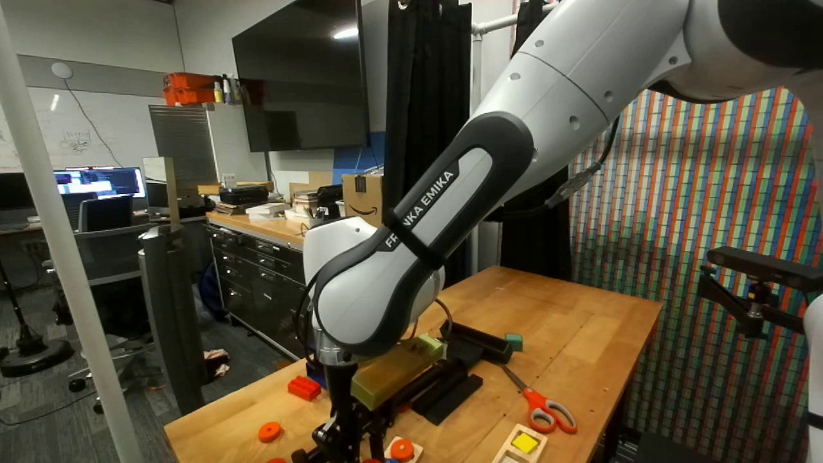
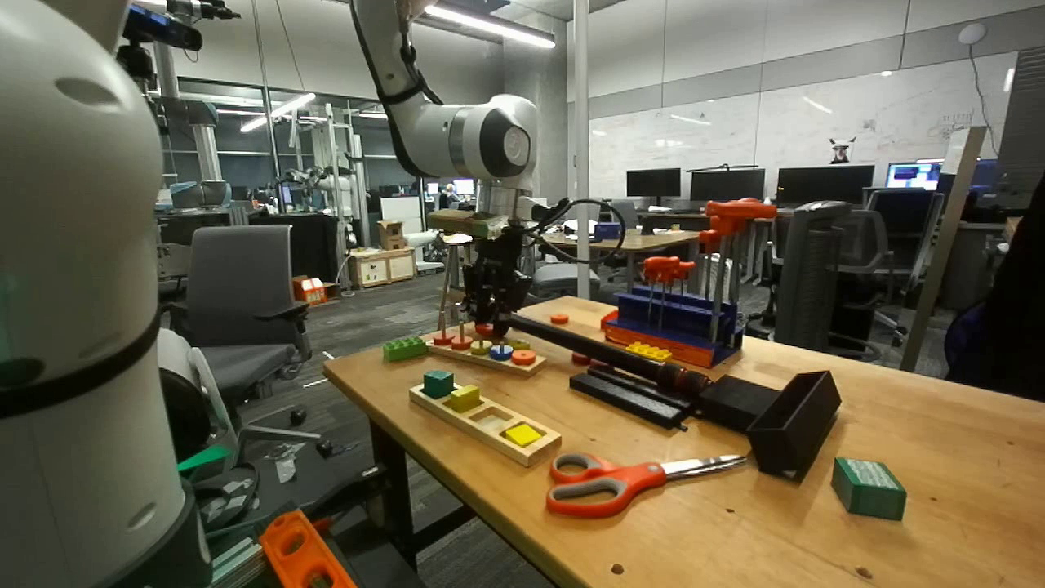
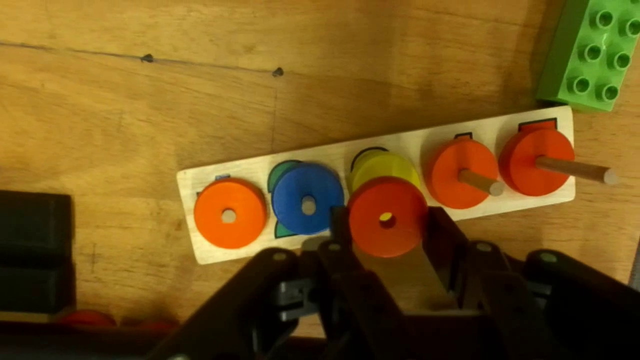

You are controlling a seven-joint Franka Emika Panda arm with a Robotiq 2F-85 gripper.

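Note:
My gripper is shut on a red ring (image 3: 375, 231), one finger at either side of it, with the ring's hole facing the camera. In the wrist view the ring overlaps a yellow ring (image 3: 387, 166) on the wooden peg board (image 3: 264, 157); the yellow ring's peg is hidden, and a bit of yellow shows through the red ring's hole. An orange ring (image 3: 211, 207) and a blue ring (image 3: 294, 198) sit to the left on their pegs. Two red-orange rings (image 3: 456, 165) (image 3: 528, 162) sit around taller pegs to the right.
A green toy brick (image 3: 576, 54) lies by the board's right end. Orange scissors (image 2: 607, 495), a shape board (image 2: 500, 441), a black tray (image 2: 795, 426) and a blue tool rack (image 2: 676, 314) with orange-handled tools occupy the table. Its far right is mostly bare.

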